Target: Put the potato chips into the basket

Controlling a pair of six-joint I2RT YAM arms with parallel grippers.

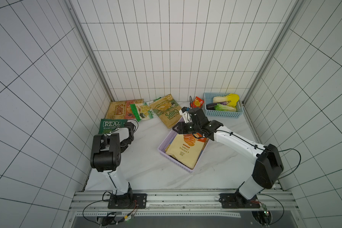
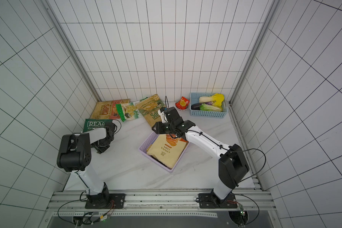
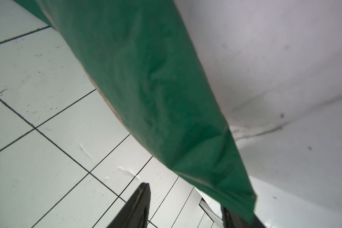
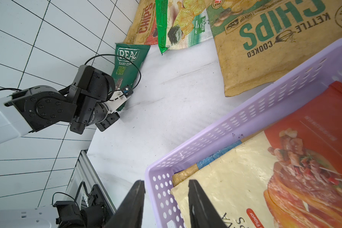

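Observation:
The green REAL chips bag [image 1: 111,124] lies at the left of the table, partly hidden by the left arm. In the left wrist view its green edge [image 3: 148,83] crosses between and above the finger tips of my left gripper, which are apart. My right gripper hangs over the lavender basket [image 4: 209,140], open, with nothing between its fingers. The basket holds a cream Cassava Chips bag [image 1: 184,150] over another bag.
Chips bags [image 1: 123,108], seaweed chips [image 1: 143,111], kettle chips [image 1: 167,108] and a small red pack [image 1: 197,102] lie at the back. A blue basket of vegetables [image 1: 222,113] stands back right. The front centre-left table [image 1: 140,167] is clear.

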